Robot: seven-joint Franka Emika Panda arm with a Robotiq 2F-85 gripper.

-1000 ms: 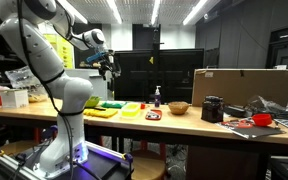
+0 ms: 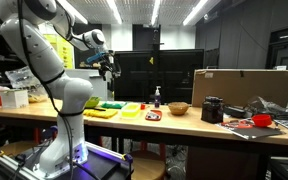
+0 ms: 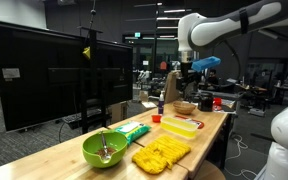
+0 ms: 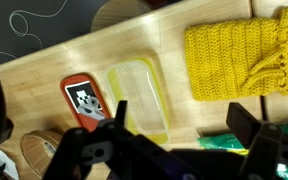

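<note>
My gripper is open and empty, high above the table, its two dark fingers wide apart at the bottom of the wrist view. Below it lies a shallow container with a yellow rim [image 4: 141, 88]. To the right of that is a yellow knitted cloth [image 4: 219, 62], spread on the wood. A red tray with a black-and-white picture [image 4: 85, 97] sits on the container's other side. Part of a green packet [image 4: 222, 142] shows behind the right finger. In exterior view 1 the gripper [image 2: 110, 75] hangs well clear of everything on the table.
A green bowl [image 3: 105, 149] stands at the table's near end in exterior view 2. A woven basket [image 2: 178, 108], a pump bottle [image 2: 157, 98] and a dark appliance [image 2: 213, 109] are farther along. Bare wood [image 4: 188, 112] shows between container and cloth.
</note>
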